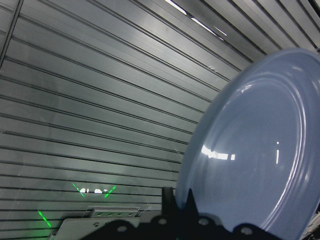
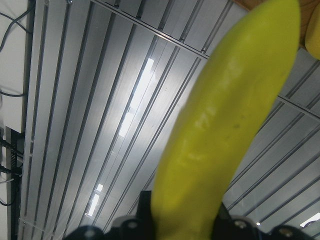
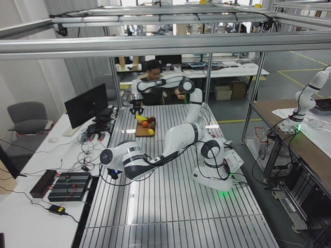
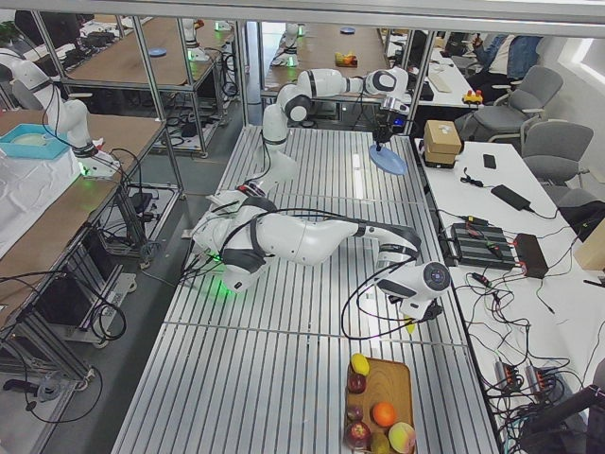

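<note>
A blue plate (image 1: pixel 255 145) fills the right of the left wrist view, my left gripper shut on its rim. In the camera right view that plate (image 4: pixel 388 161) is at the far end of the slatted table. A yellow banana (image 2: pixel 220 125) rises through the right wrist view, held in my right gripper. In the camera left view the right gripper (image 3: pixel 136 110) is at the wooden board (image 3: pixel 144 133) with fruit, at the table's far end; the left gripper is largely hidden behind its arm.
On the board are an orange (image 4: pixel 384 414), a lemon (image 4: pixel 360 364), apples and other fruit. Desks with a monitor (image 3: pixel 86 105), power units and cables run along one side of the table. A person sits behind it. Much of the slatted surface is clear.
</note>
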